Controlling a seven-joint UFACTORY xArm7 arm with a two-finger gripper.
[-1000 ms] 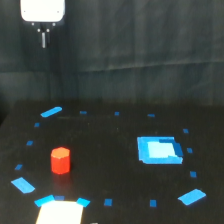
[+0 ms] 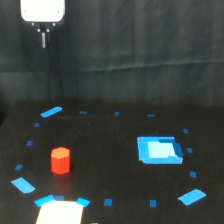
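A red six-sided block (image 2: pixel 60 161) stands on the dark table at the left. To the right, a white patch (image 2: pixel 160 150) lies inside a blue-bordered square (image 2: pixel 146 145). My gripper (image 2: pixel 43 43) hangs high at the top left below a white arm part, well above the block and apart from it. Only a small, thin grey tip shows, too small to tell whether it is open or shut. No object is visible at that tip.
Small blue tape marks outline an area on the table, with longer strips (image 2: pixel 192 197) near its corners. A bright, pale object (image 2: pixel 60 213) sits at the bottom left edge. The middle of the table is clear; a dark curtain (image 2: pixel 140 60) hangs behind.
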